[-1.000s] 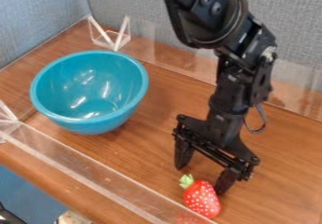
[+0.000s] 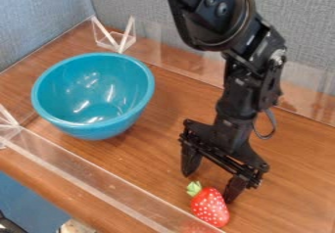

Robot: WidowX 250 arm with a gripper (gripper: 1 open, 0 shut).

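A black robot arm hangs down from the top of the view, its gripper [image 2: 211, 181] low over the wooden table with the two fingers spread apart. A red toy strawberry [image 2: 211, 207] with a green leafy top lies on the table just beside and in front of the fingertips, near the clear front barrier. The gripper is open, and I see nothing held in it. A blue bowl [image 2: 92, 95] sits on the table to the left of the gripper.
Clear plastic barriers with white corner brackets [image 2: 116, 37] edge the wooden table [image 2: 164, 95]. Grey padded walls stand behind and to the left. Bare table lies right of the arm and between bowl and gripper.
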